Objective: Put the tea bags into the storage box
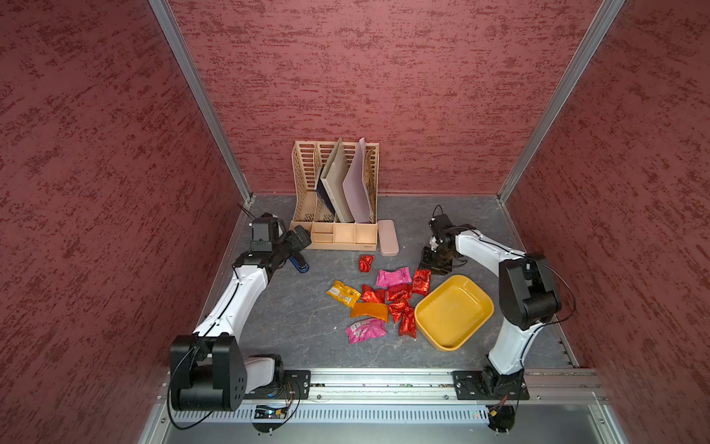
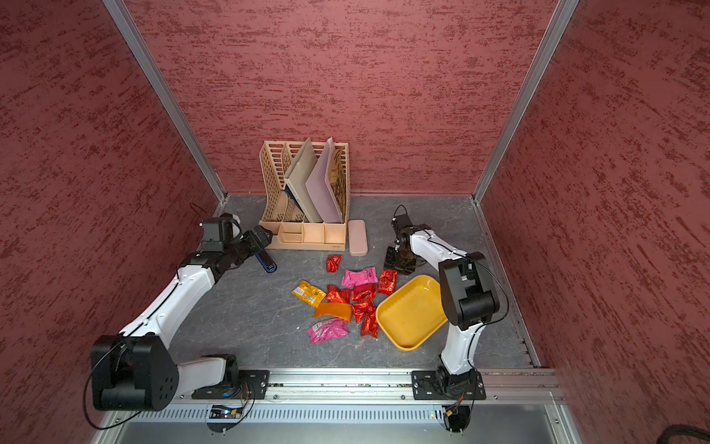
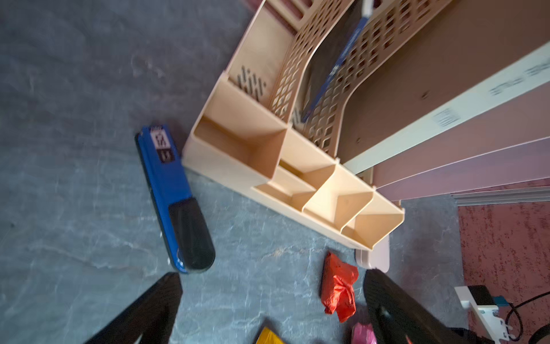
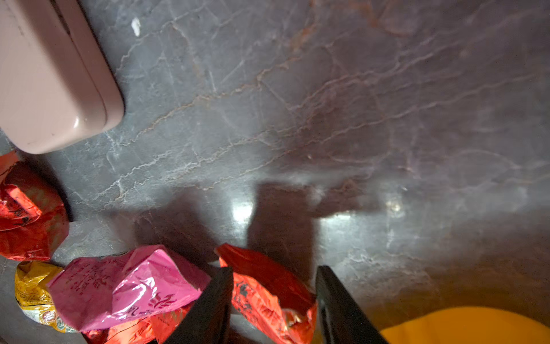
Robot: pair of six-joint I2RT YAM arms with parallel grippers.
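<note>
Red, pink and yellow-orange tea bags lie loosely grouped on the grey table, left of an empty yellow box. My right gripper is low over a red tea bag beside the box. In the right wrist view that bag sits between and just beyond the parted fingertips; contact is unclear. My left gripper hangs open and empty near the blue stapler, in front of the beige organizer.
The organizer holds upright folders. A pale pink case lies at its right. The table's back right and front left are largely clear.
</note>
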